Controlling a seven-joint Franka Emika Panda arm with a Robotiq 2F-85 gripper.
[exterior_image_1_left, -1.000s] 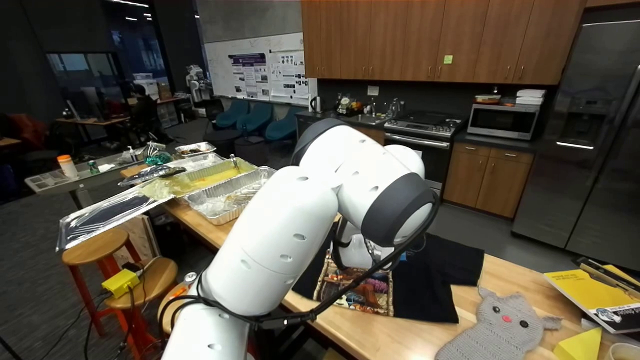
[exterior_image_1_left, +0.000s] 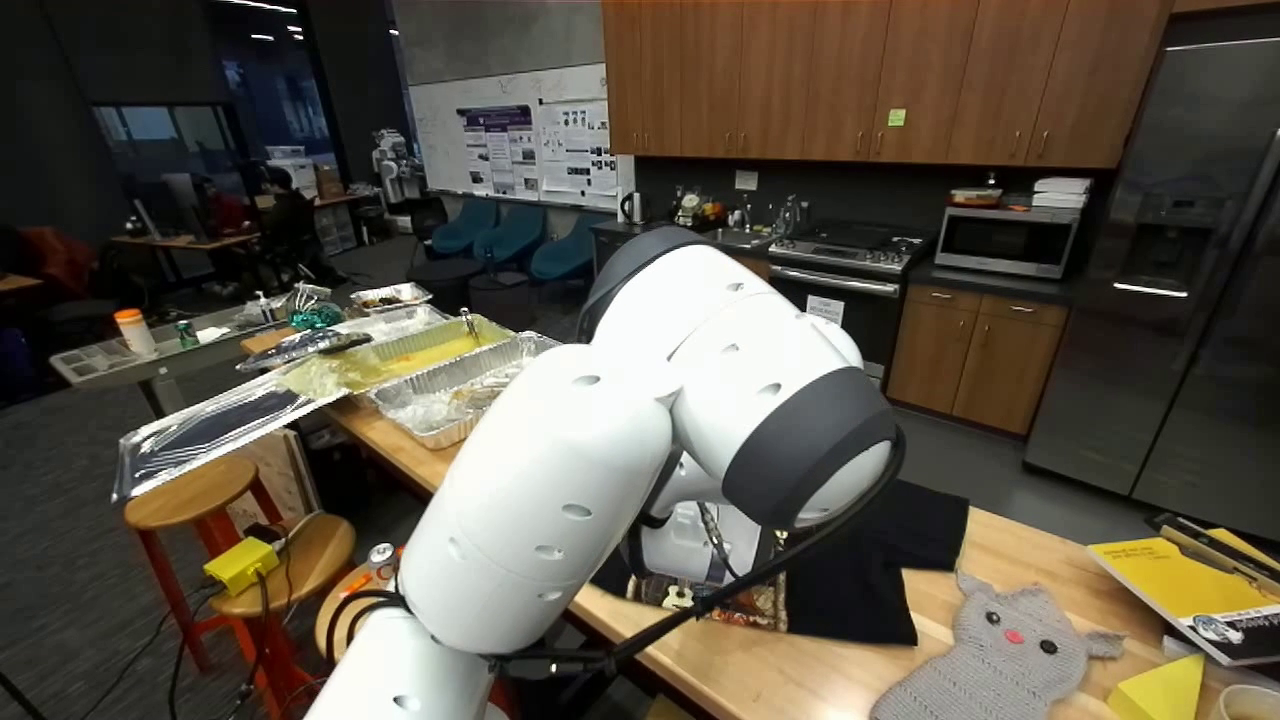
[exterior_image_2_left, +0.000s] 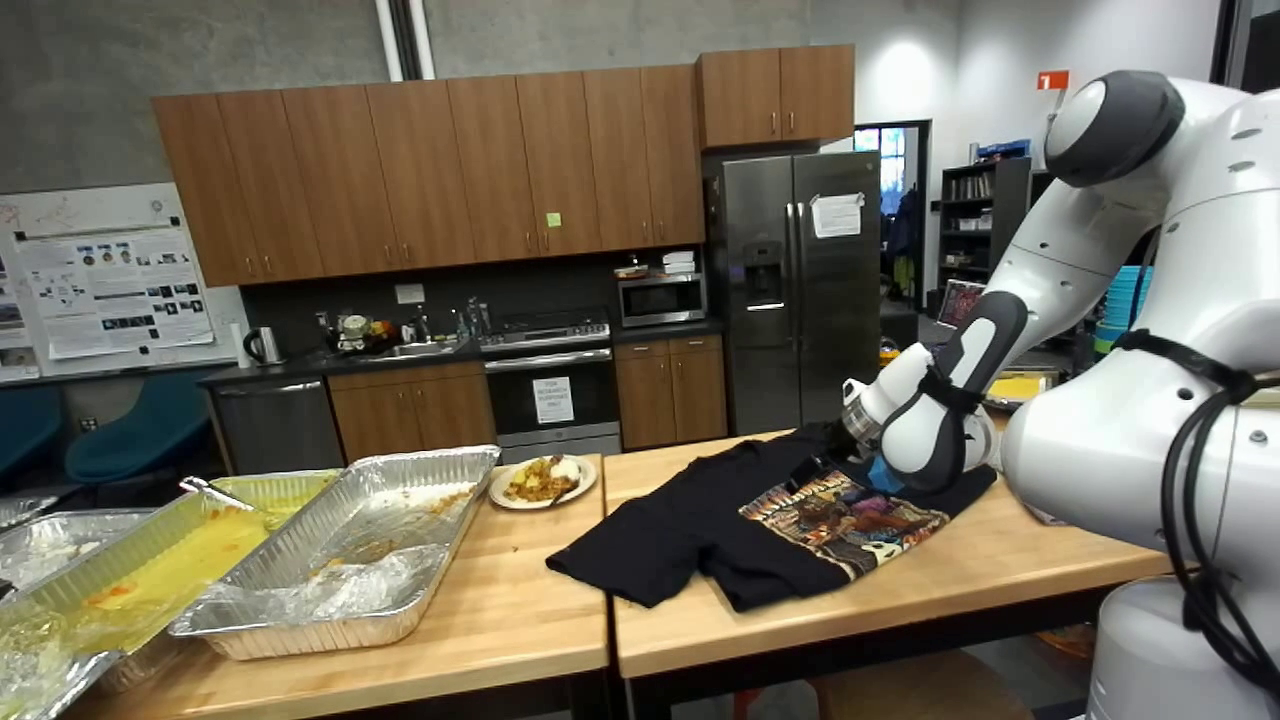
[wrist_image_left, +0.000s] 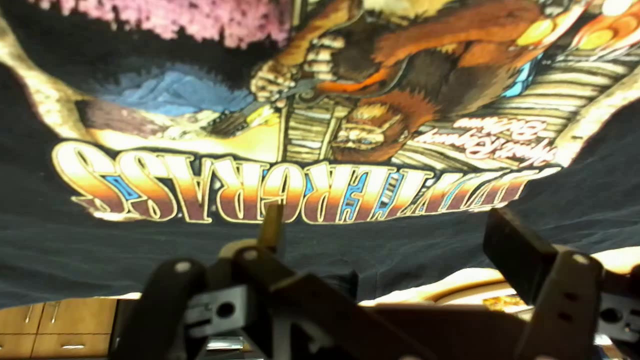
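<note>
A black T-shirt (exterior_image_2_left: 672, 522) lies spread on the wooden table, its sleeves pointing left in exterior view 2. Its colourful print (wrist_image_left: 360, 120) with large lettering fills much of the wrist view. My gripper is open low over the shirt, its two fingers wide apart, with dark cloth in view beyond them and nothing held. In exterior view 2 the gripper (exterior_image_2_left: 816, 468) is close to the printed area; whether it touches the cloth I cannot tell. The arm hides the gripper and part of the shirt in exterior view 1.
A grey knitted toy (exterior_image_1_left: 1002, 654), a yellow block (exterior_image_1_left: 1158, 690) and a yellow book (exterior_image_1_left: 1182, 588) lie at the table's right. Foil trays (exterior_image_2_left: 408, 588) and a plate of food (exterior_image_2_left: 504, 488) occupy the other table. Bare wood (exterior_image_2_left: 720, 642) shows in front of the shirt.
The arm has shifted and its lower end now covers more of the shirt's print in exterior view 1. The shirt appears unmoved.
</note>
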